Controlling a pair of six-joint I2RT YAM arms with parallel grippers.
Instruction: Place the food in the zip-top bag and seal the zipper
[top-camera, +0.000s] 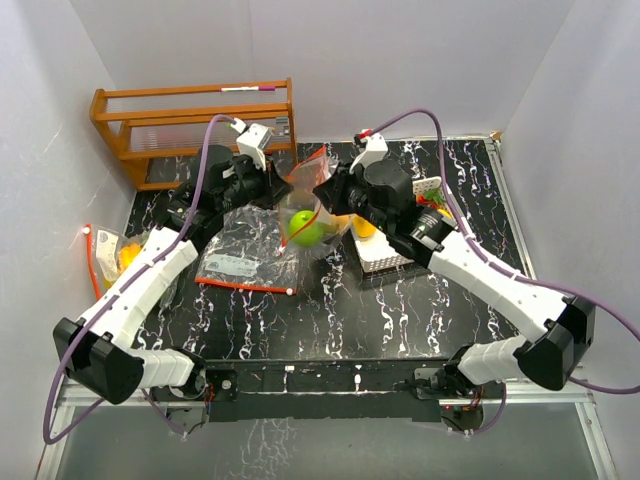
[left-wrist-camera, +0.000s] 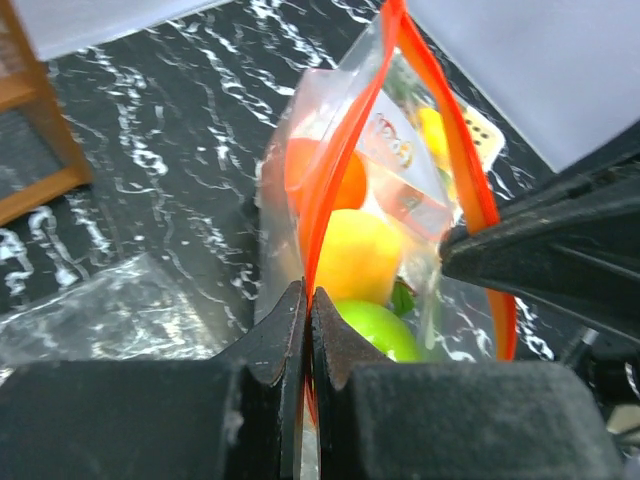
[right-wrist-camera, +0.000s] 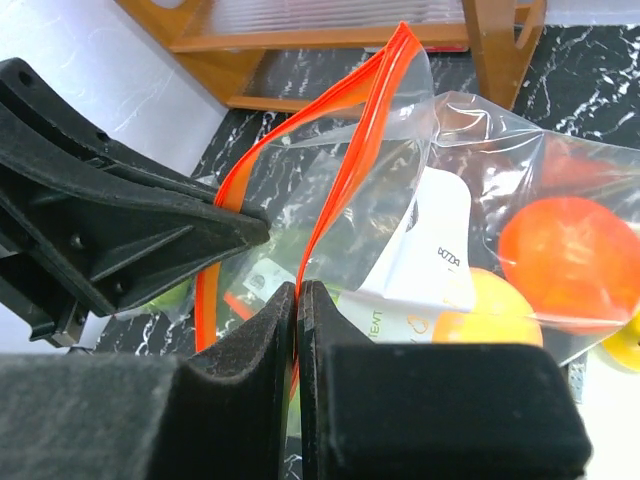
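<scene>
A zip top bag (top-camera: 300, 190) with orange zipper hangs between my grippers, holding an orange fruit (right-wrist-camera: 560, 255), a yellow one (left-wrist-camera: 355, 250) and a green one (top-camera: 305, 228). My left gripper (top-camera: 280, 190) is shut on one zipper edge (left-wrist-camera: 320, 240), seen running into its fingertips (left-wrist-camera: 309, 340). My right gripper (top-camera: 330, 195) is shut on the other edge, which runs between its fingertips in the right wrist view.
A white basket (top-camera: 375, 255) with food stands on the right. A filled bag (top-camera: 110, 255) lies at far left, a flat bag (top-camera: 240, 270) near the middle. A wooden rack (top-camera: 190, 88) stands at back left. The front counter is clear.
</scene>
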